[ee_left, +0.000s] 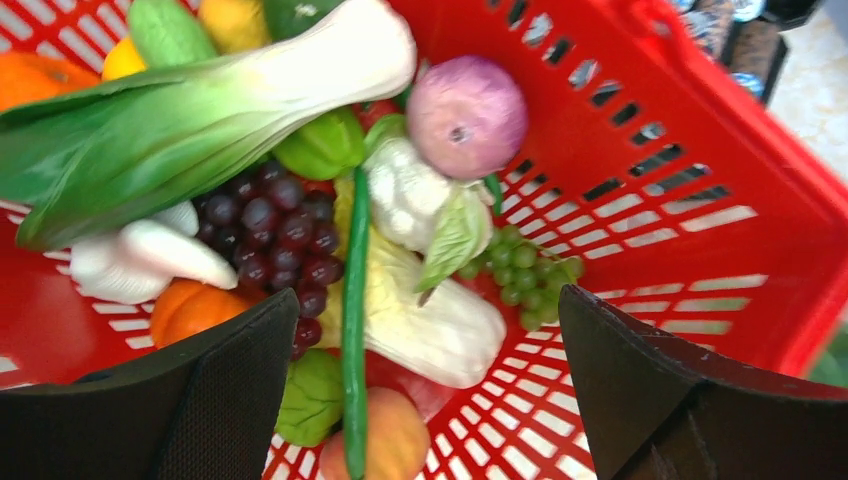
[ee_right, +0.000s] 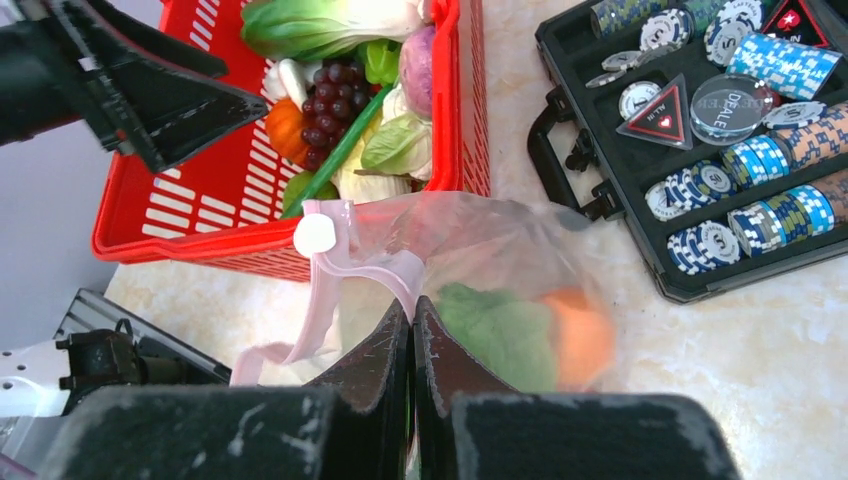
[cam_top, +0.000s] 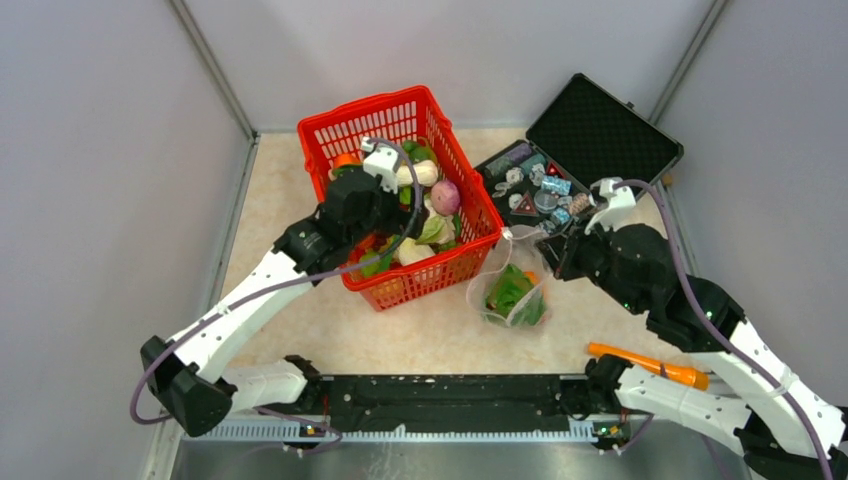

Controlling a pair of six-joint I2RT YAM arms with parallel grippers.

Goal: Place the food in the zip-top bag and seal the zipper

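My right gripper is shut on the rim of the clear zip top bag (ee_right: 500,235), where the pale pink zipper strip bends at the fingertips. Inside the bag, green leaves (cam_top: 512,288) and something orange (ee_right: 580,335) show through the plastic. Over the red basket (cam_top: 438,108), my left gripper stands open with nothing between its fingers. Below it in the left wrist view lie a leek-like vegetable (ee_left: 230,105), a purple onion (ee_left: 467,115), dark grapes (ee_left: 275,235), green grapes (ee_left: 528,275), a long green bean (ee_left: 355,330) and a peach (ee_left: 385,440).
An open black case of poker chips (ee_right: 690,130) lies behind and right of the bag. An orange tube (cam_top: 650,366) rests near the front right edge. Clear tabletop (cam_top: 440,340) stretches in front of the basket and bag.
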